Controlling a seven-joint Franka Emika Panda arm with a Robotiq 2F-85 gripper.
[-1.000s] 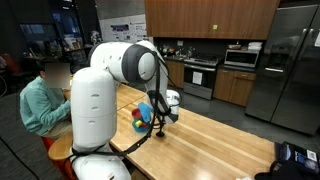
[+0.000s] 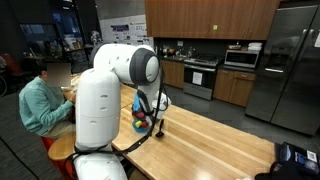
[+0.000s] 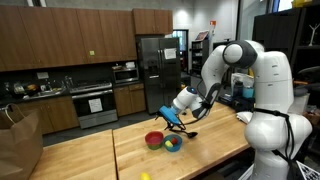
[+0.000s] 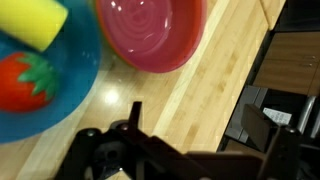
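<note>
My gripper stands open in the wrist view, its dark fingers well apart with nothing but bare table and background between them. Ahead of it lies a red bowl [image 4: 155,30], which looks empty where it shows. To the left is a blue bowl [image 4: 75,100] holding a yellow object [image 4: 35,20] and a red, strawberry-like item [image 4: 22,85] with a green top. Exterior view 2 has the red bowl [image 3: 153,140] and blue bowl [image 3: 174,144] side by side, the gripper [image 3: 173,122] above and near them. Arm parts partly cover the bowls in exterior view 1.
A small black object [image 3: 192,134] rests on the wooden table [image 3: 120,155] beside the bowls. Something yellow [image 3: 145,176] lies near its front edge. A seated person [image 2: 45,105] is beside the table. The table's long middle stretch [image 2: 205,150] is clear.
In exterior view 1 the arm's forearm and gripper have shifted left, toward the bowls. The person and the black object appear to stay in place.
</note>
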